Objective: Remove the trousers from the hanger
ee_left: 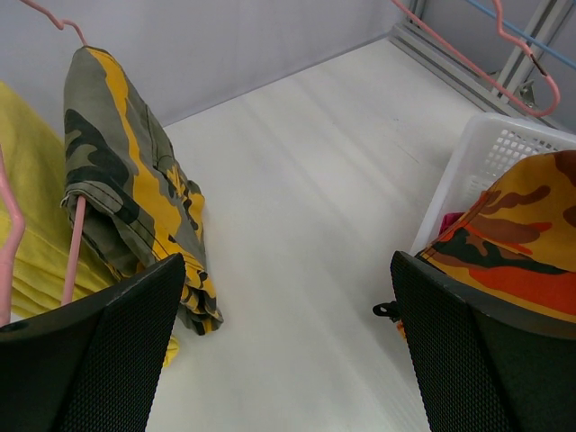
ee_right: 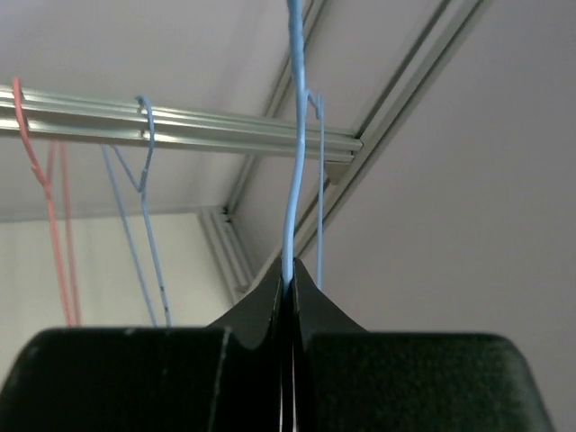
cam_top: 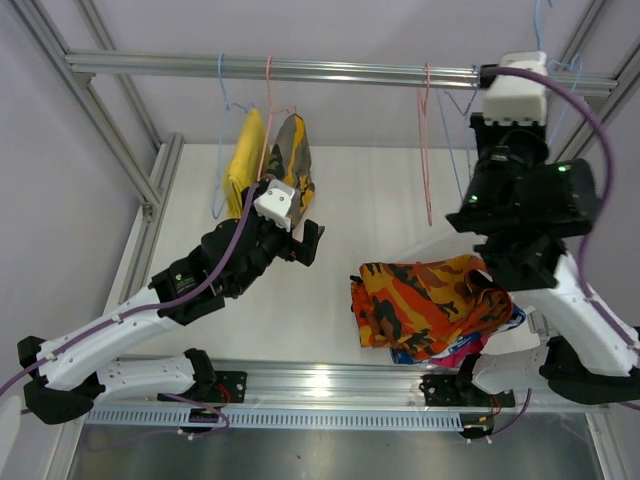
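Yellow trousers [cam_top: 245, 160] and grey-yellow camouflage trousers [cam_top: 295, 155] hang on hangers at the left of the rail; the camouflage pair [ee_left: 135, 180] is close in the left wrist view. My left gripper is open beside them, nothing between its fingers. My right gripper is shut, high near the rail at the right; a thin blue hanger wire [ee_right: 295, 144] runs down to its fingertips, apparently held between them. Orange camouflage clothing [cam_top: 425, 305] lies heaped at the lower right, in and over a white basket [ee_left: 459, 162].
The metal rail [cam_top: 340, 71] spans the top, with empty pink and blue hangers [cam_top: 425, 160] at the right. Frame posts stand on both sides. The white floor between the hanging trousers and the heap is clear.
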